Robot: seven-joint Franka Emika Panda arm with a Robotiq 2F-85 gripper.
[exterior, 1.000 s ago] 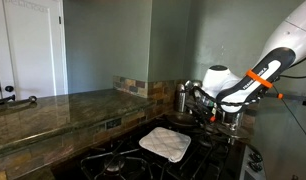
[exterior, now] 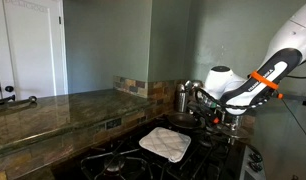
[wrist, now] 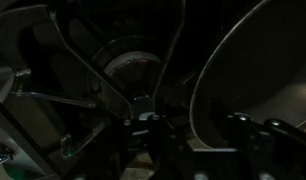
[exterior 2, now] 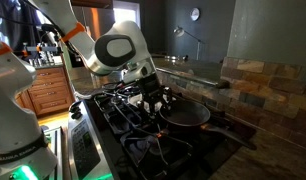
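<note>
My gripper (exterior: 201, 98) hangs above the back part of the black stove in exterior view 1, close to a dark frying pan (exterior: 181, 120). From the other side, the gripper (exterior 2: 163, 102) is beside the near rim of the pan (exterior 2: 186, 113), whose handle points away to the right. Looking down, the wrist view has the pan (wrist: 261, 75) filling the right side and a bare burner (wrist: 135, 72) left of it. The dark fingers along the bottom edge blend into the stove, so their opening cannot be made out. No object shows as held.
A pale square mat or tray (exterior: 167, 144) lies on the stove. The stone counter (exterior: 68, 113) beside it is largely clear. Tall metal containers (exterior: 181, 98) stand by the tiled back wall. Black grates surround the pan.
In exterior view 1, the arm has shifted slightly to the right since a second ago. The pan and the pale square have not visibly moved.
</note>
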